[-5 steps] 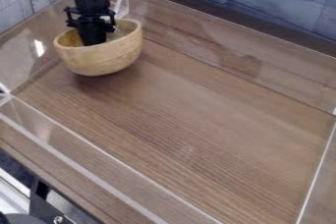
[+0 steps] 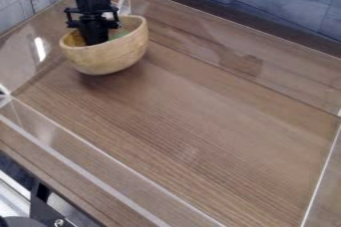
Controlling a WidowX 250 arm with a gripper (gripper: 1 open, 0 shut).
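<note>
A wooden bowl (image 2: pixel 112 58) sits at the back left of the table, tilted somewhat. My black gripper (image 2: pixel 91 29) reaches down into it from behind, its fingertips partly hidden inside the bowl, so whether they are open or shut is unclear. A small patch of green shows inside the bowl, too hidden to identify.
The wooden table (image 2: pixel 200 141) is bare across the middle, front and right. A pale wall stands at the left behind the arm, and a blue-grey surface (image 2: pixel 280 12) runs along the back right.
The bowl and gripper have shifted only slightly, with the green inside the bowl showing a little differently.
</note>
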